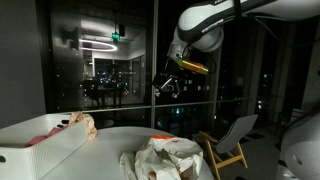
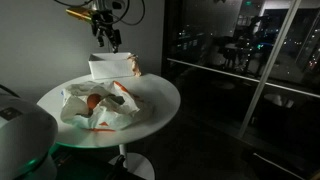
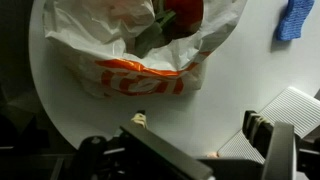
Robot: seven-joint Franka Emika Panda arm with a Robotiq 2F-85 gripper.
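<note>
Above the round white table (image 1: 110, 150), my gripper (image 1: 167, 88) hangs in the air, pointing down. It is open, and nothing shows between its fingers. A crumpled white plastic bag (image 1: 165, 160) with orange print lies on the table. Its mouth is spread, and the wrist view shows red and dark green contents (image 3: 188, 22) inside, partly hidden by the plastic. In the wrist view the bag (image 3: 125, 78) lies ahead of the gripper, apart from the fingers. A round reddish-brown item (image 2: 95, 101) shows in the bag in exterior view 2.
A white open box (image 2: 112, 67) stands at the table's other side, with tan material (image 2: 135, 64) at its edge. The wrist view shows a blue object (image 3: 293, 19) and a ribbed white surface (image 3: 288, 108). A wooden-framed chair (image 1: 226, 147) stands beyond the table.
</note>
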